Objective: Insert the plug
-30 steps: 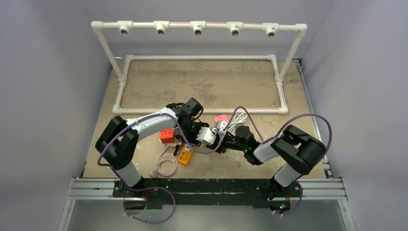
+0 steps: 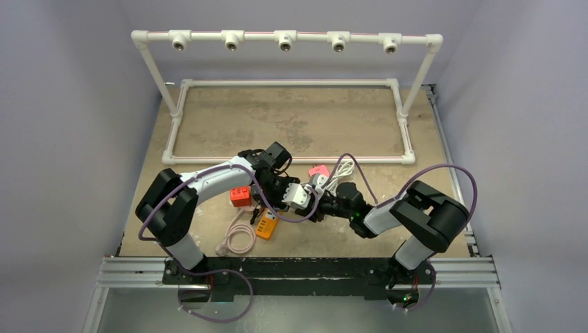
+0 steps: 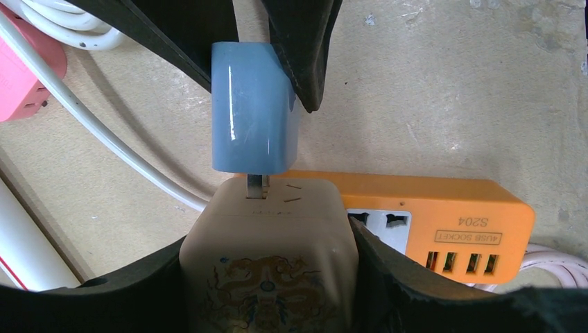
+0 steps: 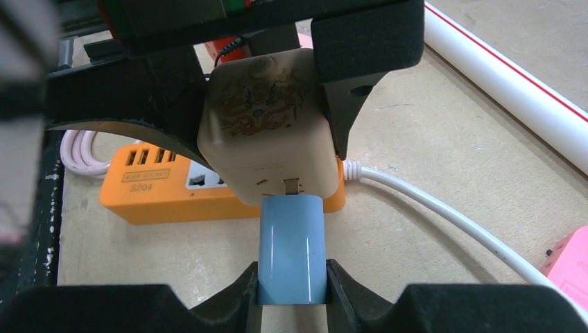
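Note:
A beige block with a dragon picture and slots in one face, the socket, is held in my left gripper, which is shut on it. My right gripper is shut on the blue plug. Metal prongs stretch from the plug to the slotted face. In the left wrist view the near prong meets a slot, and a short bare length of metal shows between plug and face. How deep the tips reach cannot be seen. From above, both grippers come together mid-table, where the arms largely cover plug and socket.
Beneath the socket lies an orange power strip, its white cord crossing the table. A pink block and a white pipe lie nearby. A red block sits by the left arm. The table's back is clear.
The blue plug stands straighter against the socket than a second ago, its far end having swung slightly. Both grips are unchanged.

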